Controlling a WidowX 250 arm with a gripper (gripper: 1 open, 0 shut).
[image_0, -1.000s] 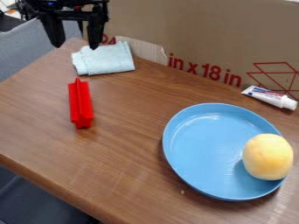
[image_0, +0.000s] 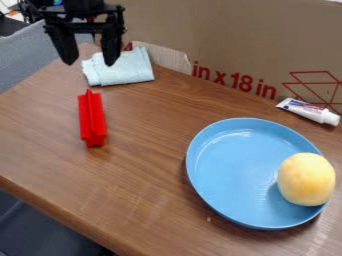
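Note:
The black gripper (image_0: 87, 45) hangs at the top left with its fingers apart and nothing between them, above and near a folded pale blue cloth (image_0: 118, 68). A long red object (image_0: 92, 120) lies on the wooden table (image_0: 140, 180) in front of the cloth. On the right, a yellow round object (image_0: 306, 180) rests on a light blue plate (image_0: 230, 165).
A white toothpaste tube (image_0: 309, 110) lies at the back right, before a cardboard wall (image_0: 241, 35) along the rear edge. The middle and front left of the table are clear. A grey surface (image_0: 27, 55) is beyond the left edge.
The gripper has moved slightly downward. The objects on the table have not visibly moved.

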